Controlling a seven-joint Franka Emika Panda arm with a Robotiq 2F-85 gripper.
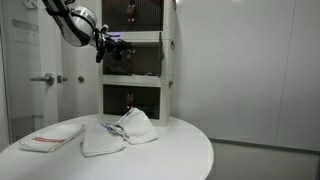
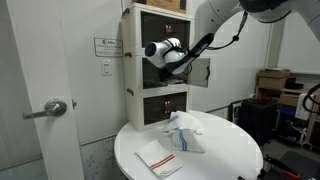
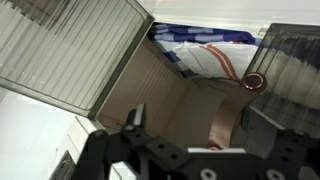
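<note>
My gripper is open in the wrist view, its dark fingers standing apart with nothing held between them. Past it, inside the white cabinet, lie a blue-and-white checked cloth and a white cloth with a red stripe. A ribbed translucent door of the cabinet slants across the left of that view. A brown strap-like piece shows near the right finger; whether they touch is unclear. In exterior view 1 the gripper is at the cabinet's middle compartment, its fingertips hard to make out.
Several white cloths, among them a red-striped one and a folded one, lie on the round white table. The table's front and right side are clear. A dark shelf rack stands to the right.
</note>
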